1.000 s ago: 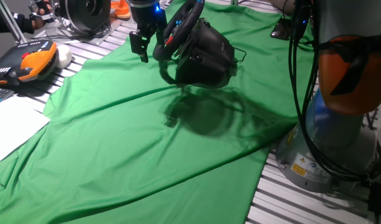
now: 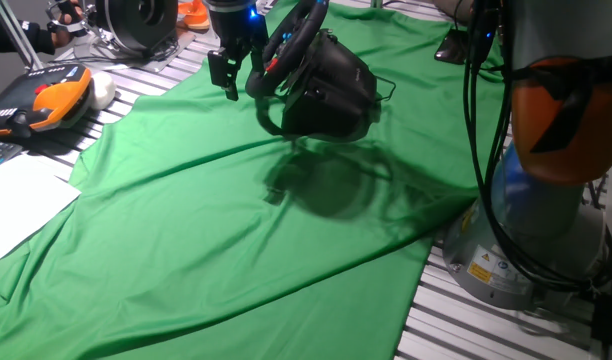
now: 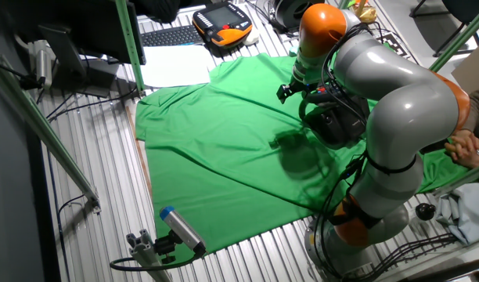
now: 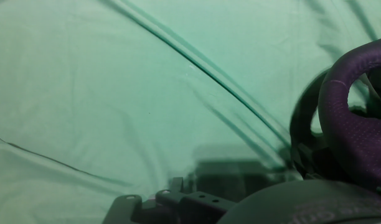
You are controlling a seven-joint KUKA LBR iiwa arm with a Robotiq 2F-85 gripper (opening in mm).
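Observation:
My gripper (image 2: 229, 82) points down above the green cloth (image 2: 176, 210), at the left of a black steering wheel (image 2: 276, 62) with a bulky housing (image 2: 333, 95). In the overhead exterior view, the gripper (image 3: 284, 94) is at the left of the wheel housing (image 3: 337, 125), below the arm's orange wrist. The wheel rim (image 4: 340, 102) fills the right of the wrist view, and dark gripper parts (image 4: 169, 205) show along the bottom edge. A dark shadow lies on the cloth below the wheel. How the wheel is supported is unclear, as is the gap between my fingers.
White paper (image 3: 175, 66), an orange-black teach pendant (image 3: 222, 26) and a keyboard (image 3: 163, 37) lie beyond the cloth. A camera (image 3: 181, 230) stands at the near edge. A person's hands (image 3: 464, 147) show at the right. Much of the cloth is bare.

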